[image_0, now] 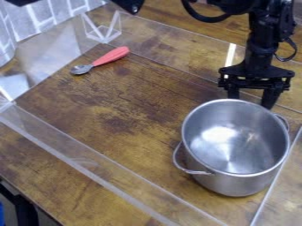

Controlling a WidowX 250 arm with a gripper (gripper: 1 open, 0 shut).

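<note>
My black gripper [255,88] is at the right, just above the back rim of a large steel pot [234,155], which sits in the lower right with its handles out to the sides. The gripper is open and holds nothing. A spoon with a pink-red handle [109,57] lies at the upper left of the wooden surface.
Clear plastic walls [83,163] border the wooden work area [112,124]. A white and grey brick-patterned backdrop is at the upper left corner. The middle and left of the wood are otherwise free.
</note>
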